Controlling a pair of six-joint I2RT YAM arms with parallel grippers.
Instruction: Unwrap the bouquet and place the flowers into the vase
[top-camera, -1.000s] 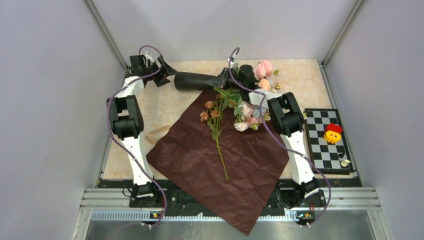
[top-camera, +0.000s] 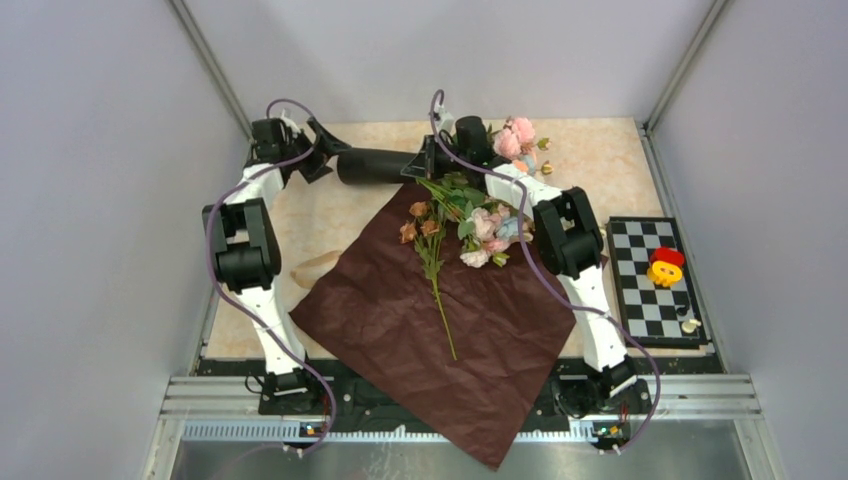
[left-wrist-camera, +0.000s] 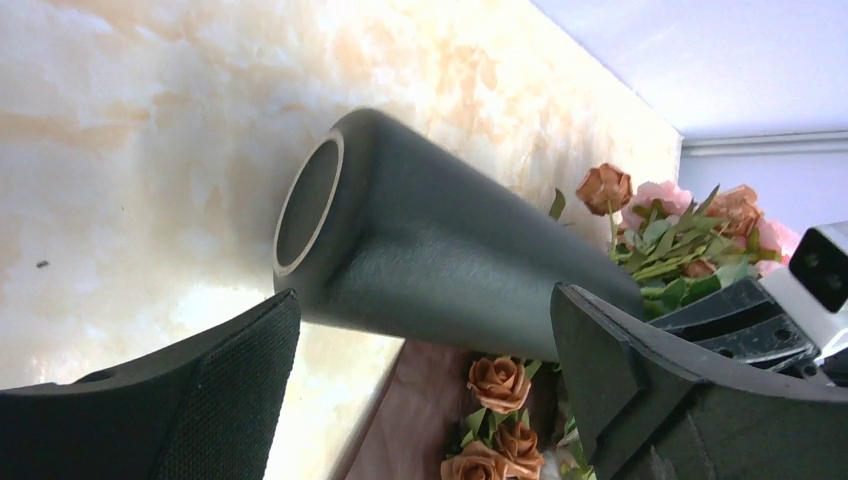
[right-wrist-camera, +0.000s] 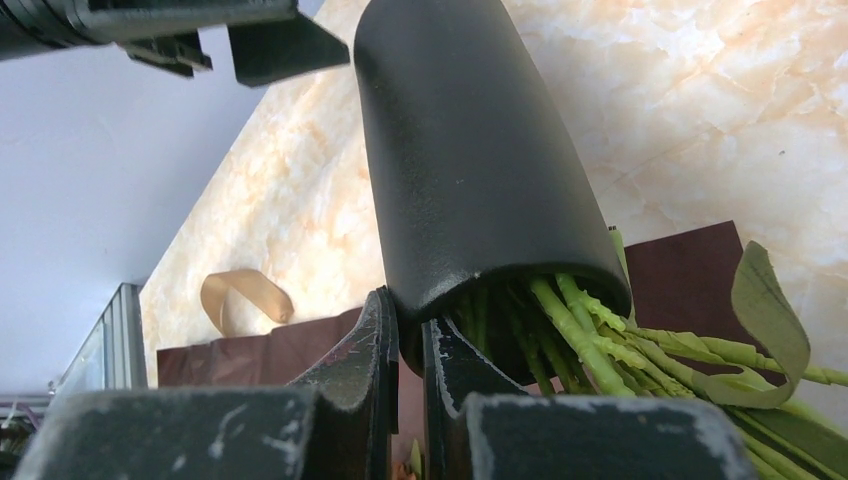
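Note:
The black vase (top-camera: 376, 166) lies on its side along the back of the table, its closed base toward the left and its mouth to the right. My right gripper is shut on the vase's rim. Green stems (right-wrist-camera: 575, 325) run into the mouth; their blooms (top-camera: 486, 236) spread out to the right. At the base end, my left gripper (top-camera: 328, 157) is open with nothing between its fingers. Apart from that bunch, orange roses (top-camera: 421, 222) with a long stem lie on the brown cloth. How deep the stems reach is hidden.
A chessboard (top-camera: 635, 285) with red and yellow pieces is at the right. The brown cloth (top-camera: 400, 330) covers the middle and hangs over the front edge. A beige ribbon (top-camera: 313, 268) lies at its left corner; the left table surface is mostly clear.
The vase has slid left together with my right gripper, and the flowers moved slightly left too. My left gripper sits a little farther left.

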